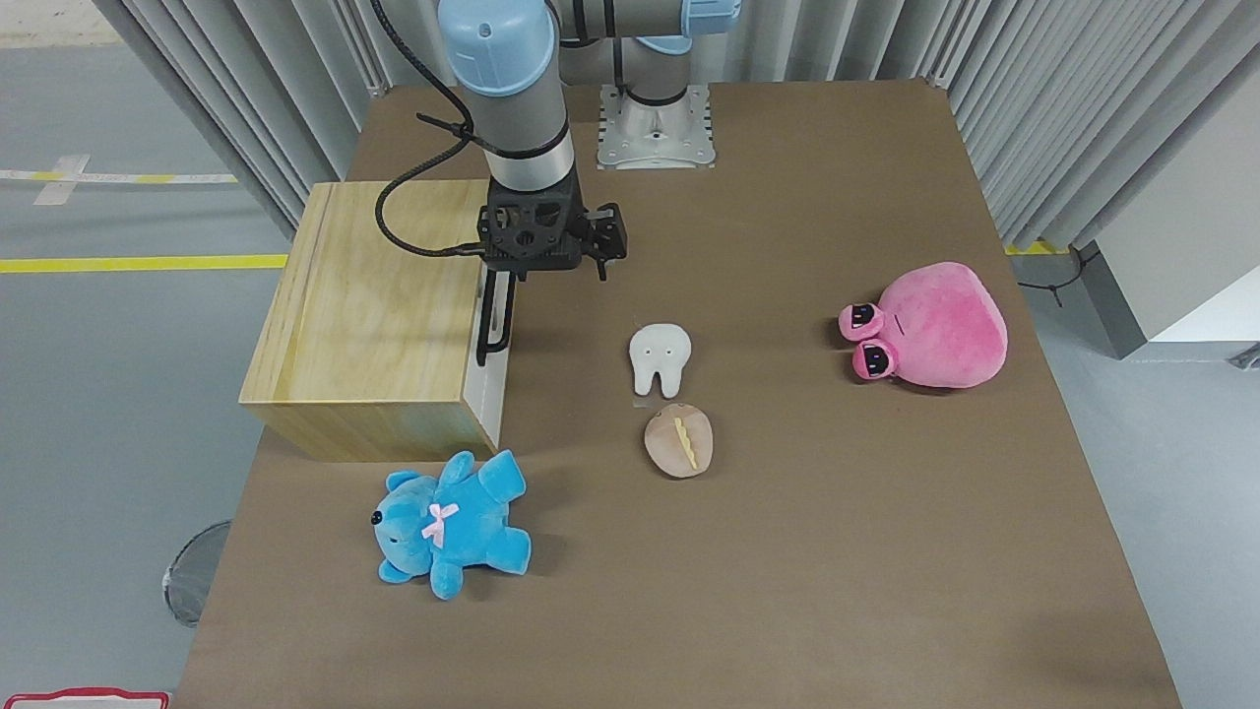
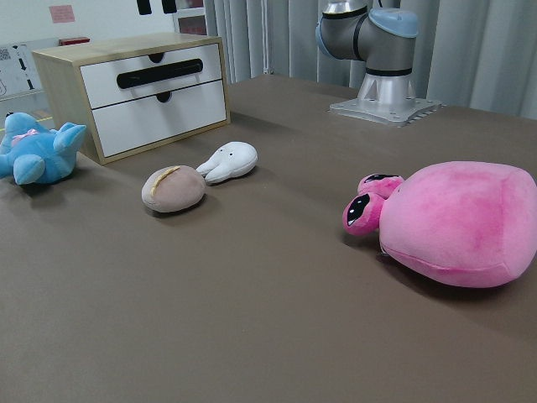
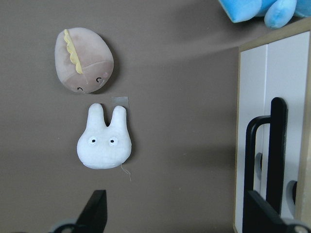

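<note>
My gripper hangs over the table by the drawer front of a wooden cabinet (image 1: 366, 319), its two fingers wide apart at the bottom of the wrist view, nothing seen between them. A black drawer handle (image 3: 277, 145) lies near the right finger. A white two-pronged plush (image 3: 104, 145) with eyes lies on the table beside the cabinet, and a beige oval plush (image 3: 87, 63) with a yellow crest lies close to it, toward the front of the table.
A blue bear (image 1: 467, 526) lies in front of the cabinet, a pink plush (image 1: 933, 325) at the right of the table (image 1: 850, 544). The robot's base plate stands at the back. The table's middle and right front are clear.
</note>
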